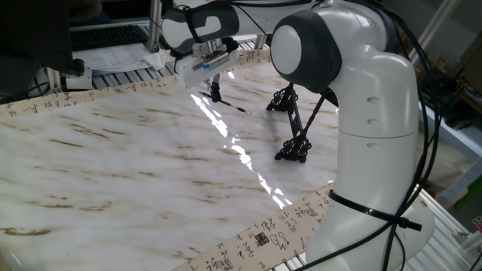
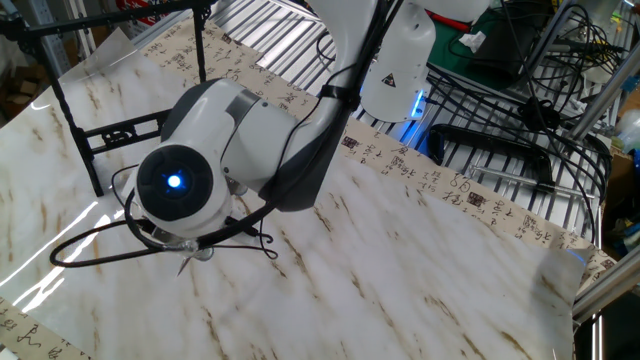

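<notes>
My gripper [image 1: 216,96] is low over the marbled table, left of the black stand in exterior view 1. Its dark fingers look closed around a thin dark rod [image 1: 235,106], which has a small wire loop at its right end. In exterior view 2 the rod [image 2: 250,247] pokes out from under the wrist, and the arm hides most of the fingers. A black stand [image 1: 295,120] with ornate openwork feet rests on the table; exterior view 2 shows its upright frame [image 2: 78,125] at the left.
Wide bare marbled surface [image 1: 113,173] stretches across the table, edged with a patterned strip [image 1: 260,239]. A black cable [image 2: 95,238] loops beside the wrist. Beyond the far edge sit a keyboard [image 1: 107,37] and papers [image 1: 113,62]. The arm blocks part of both views.
</notes>
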